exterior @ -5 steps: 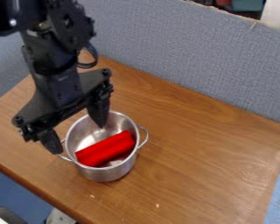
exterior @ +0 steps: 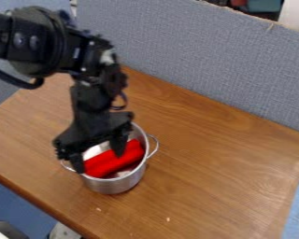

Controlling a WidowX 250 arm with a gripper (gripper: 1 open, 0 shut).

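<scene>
A silver pot (exterior: 115,184) with wire handles stands on the wooden table, and a red cylindrical object (exterior: 121,161) lies inside it. My black gripper (exterior: 96,153) is down over the pot, its fingers spread on either side, around the red object. The motion blur and overlap hide whether the fingertips touch it.
The wooden table (exterior: 220,168) is clear to the right of the pot, with a light blue strip (exterior: 293,210) at the far right. A padded grey wall (exterior: 215,65) runs along the back.
My gripper has moved right and down from above the pot's left side to over the red object in the pot. The pot has not visibly moved.
</scene>
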